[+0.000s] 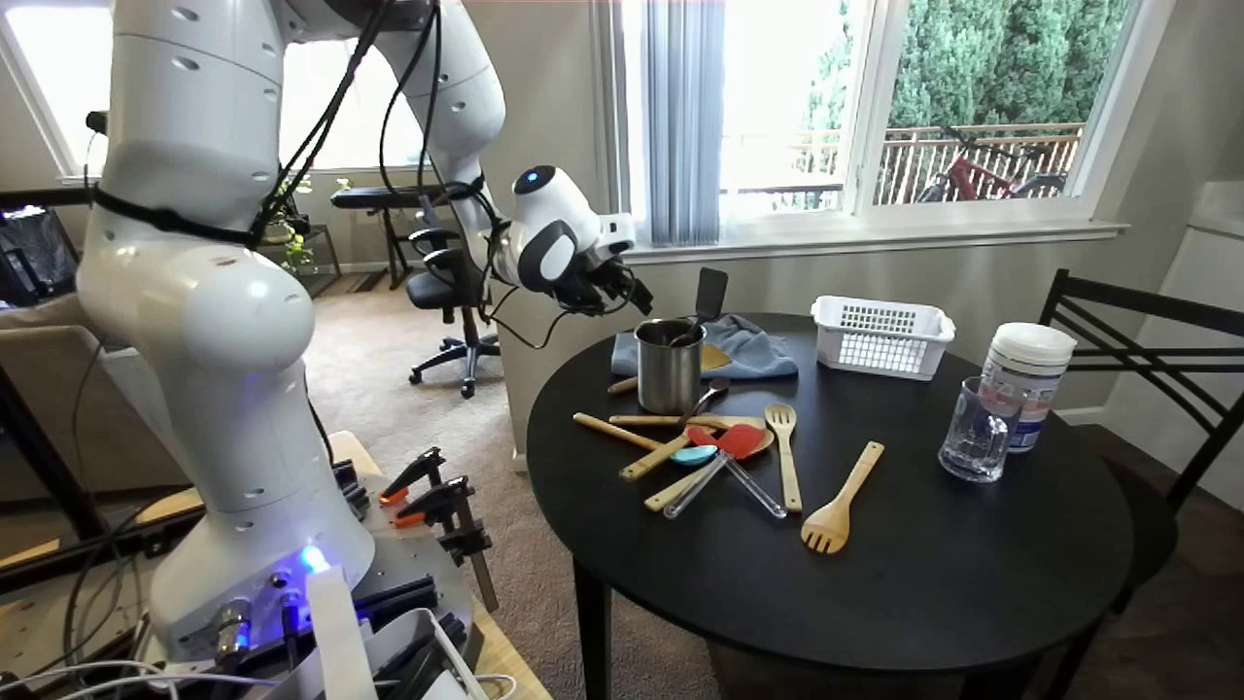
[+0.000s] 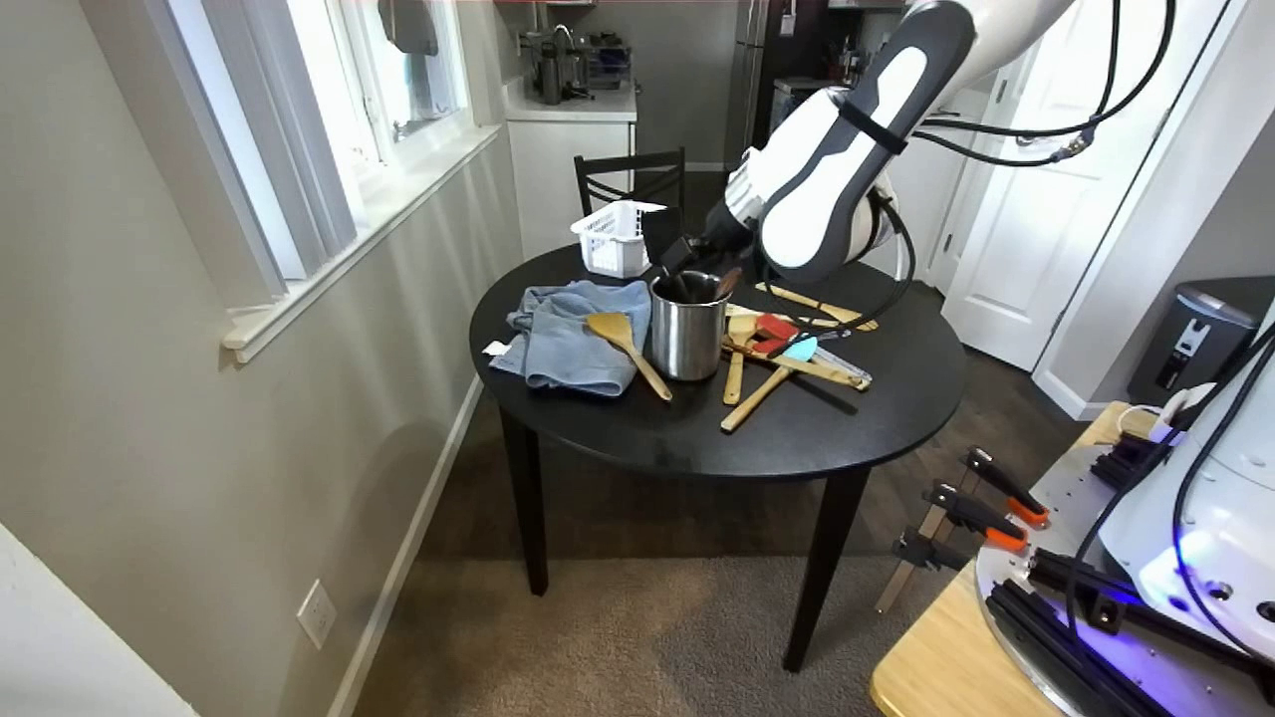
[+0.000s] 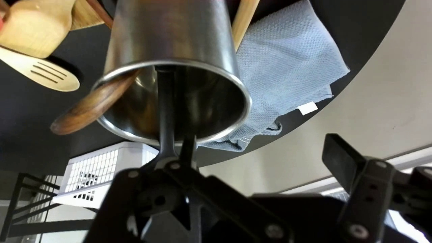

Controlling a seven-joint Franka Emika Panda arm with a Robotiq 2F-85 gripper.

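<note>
My gripper is open, its black fingers wide apart with nothing gripped. It stands above and behind the steel pot, near the rim. In the pot are a black spatula and a dark wooden spoon. Seen from the wrist, the spatula's black shaft passes close by one finger; whether they touch I cannot tell. A wooden turner lies beside the pot, its head on the blue towel and its handle on the black table.
Wooden and red and blue utensils are piled before the pot. A slotted wooden fork lies apart. A white basket, a glass mug and a white-lidded tub stand farther right. The table's front right is clear.
</note>
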